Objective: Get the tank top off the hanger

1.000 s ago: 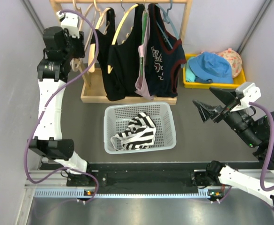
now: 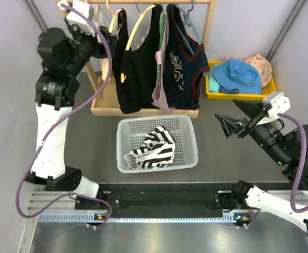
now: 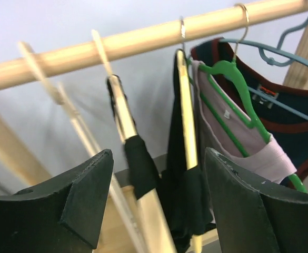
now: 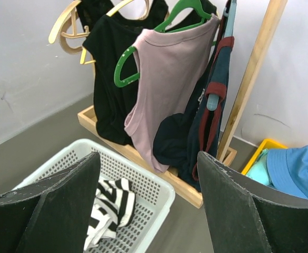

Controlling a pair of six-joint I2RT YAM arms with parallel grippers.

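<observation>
Several tank tops hang on the wooden rack's rail (image 3: pixel 138 38). Leftmost is a black tank top (image 2: pixel 121 58) on a wooden hanger (image 3: pixel 123 118); another black tank top (image 2: pixel 142 66) hangs beside it. A pink tank top (image 4: pixel 164 71) on a green hanger (image 3: pixel 237 84) and a navy one with red trim (image 2: pixel 182 63) follow to the right. My left gripper is at the rack's left end, its fingers apart; the wooden hangers and black cloth show beyond the gap, with no grip on them visible. My right gripper (image 2: pixel 228 125) stands open and empty, well away from the rack.
A grey basket (image 2: pixel 123 138) with a striped black-and-white cloth (image 2: pixel 156 150) stands in front of the rack. At the right, a yellow bin (image 2: pixel 222 96) holds a blue hat (image 2: pixel 238 75). Bare hangers (image 3: pixel 75 118) hang at the rail's left. Floor beside the basket is clear.
The left gripper has come right toward the leftmost black tank top. That top's lower part hung still. The right arm stayed still.
</observation>
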